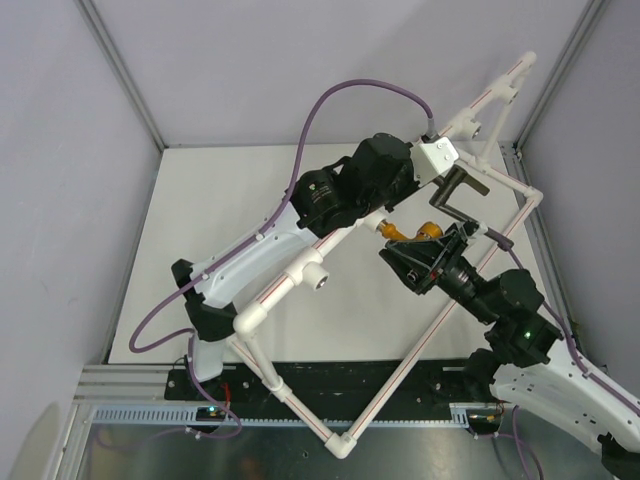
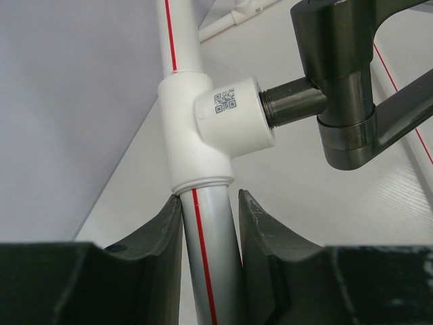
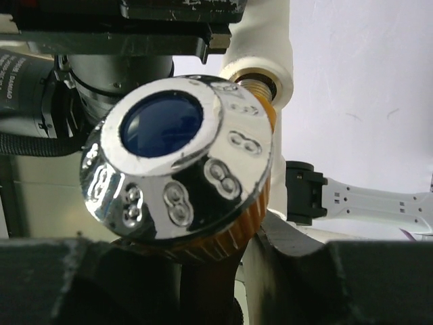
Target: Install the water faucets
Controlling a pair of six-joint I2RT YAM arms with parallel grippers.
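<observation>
A white pipe frame (image 1: pixel 402 370) leans over the board. In the left wrist view, a dark metal faucet (image 2: pixel 345 115) is threaded into a white tee (image 2: pixel 179 128); my left gripper's fingers (image 2: pixel 142 284) flank the pipe below it, their opening hard to judge. From above, my left gripper (image 1: pixel 400 180) is at the upper pipe. My right gripper (image 1: pixel 430 255) is shut on an orange faucet (image 1: pixel 398 233) with a chrome-faced knob (image 3: pixel 176 156); its threaded end is at a white tee's socket (image 3: pixel 257 71), apparently partly inserted.
Other tees with open outlets (image 1: pixel 312 277) sit along the frame. The white board (image 1: pixel 200 220) is bare on the left. Purple cables loop over both arms, and grey walls bound both sides.
</observation>
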